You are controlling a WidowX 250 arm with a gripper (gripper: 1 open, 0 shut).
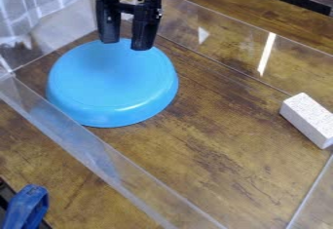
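The black gripper (128, 26) hangs over the back part of a round light-blue lid or plate (111, 85) on the wooden floor of a clear-walled tray. Its two fingers stand apart, with the blue surface visible below and between them and nothing seen held.
A white block (310, 121) lies at the right. A blue object (26, 209) sits at the lower left. Transparent walls (156, 179) cross the view, and bare wood fills the middle and right.
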